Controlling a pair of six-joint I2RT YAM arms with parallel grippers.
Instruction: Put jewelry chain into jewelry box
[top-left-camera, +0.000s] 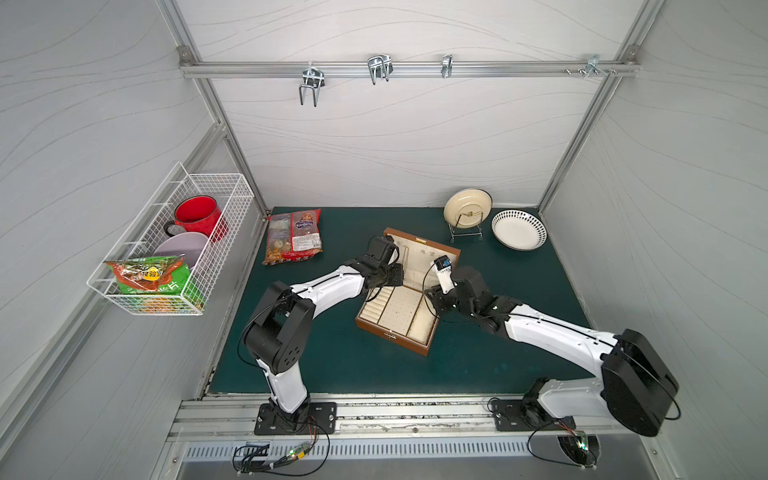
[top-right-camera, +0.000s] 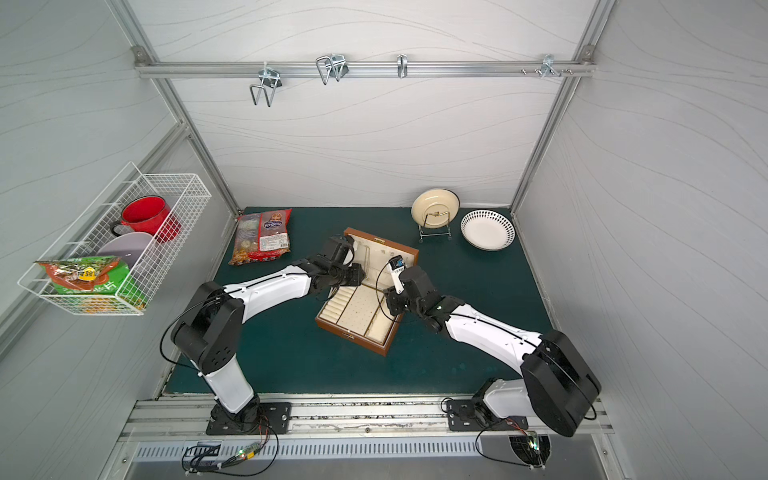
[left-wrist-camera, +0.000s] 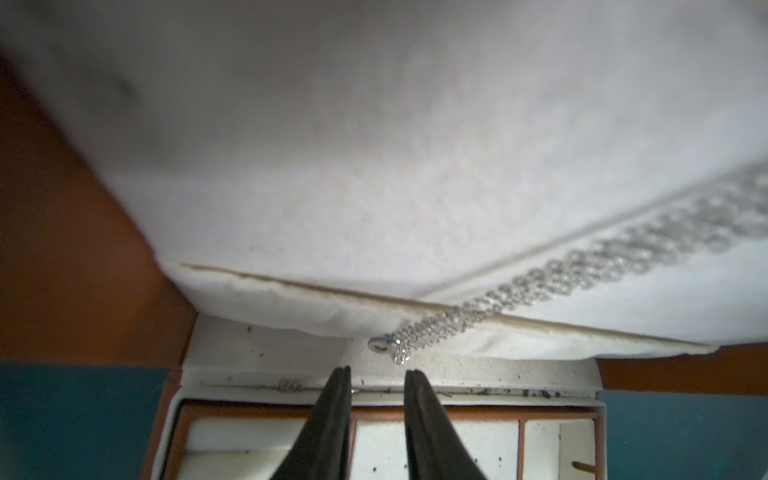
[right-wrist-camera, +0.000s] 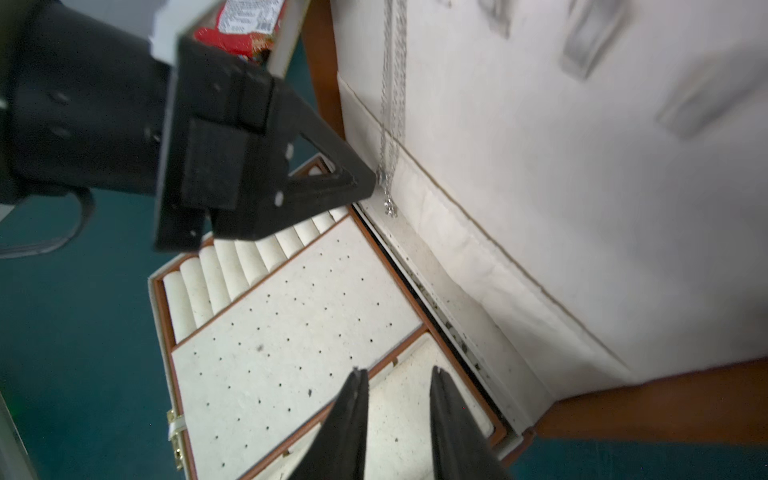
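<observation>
The silver jewelry chain hangs down the pale inner lid of the open jewelry box. Its lower end, with a small ring, dangles over the hinge side, above the tray. My left gripper stands right by that end, fingers part open, nothing visible between the fingers. Seen from the right wrist, a left finger overlaps the chain's lower part; whether they touch I cannot tell. My right gripper is part open and empty over the box's right side. Both pairs of fingertips are hard to see from above.
The tray has ring rolls, a flat middle compartment and a side compartment. The upright lid is close to both grippers. A snack bag lies at back left; a plate on a stand and white bowl are back right.
</observation>
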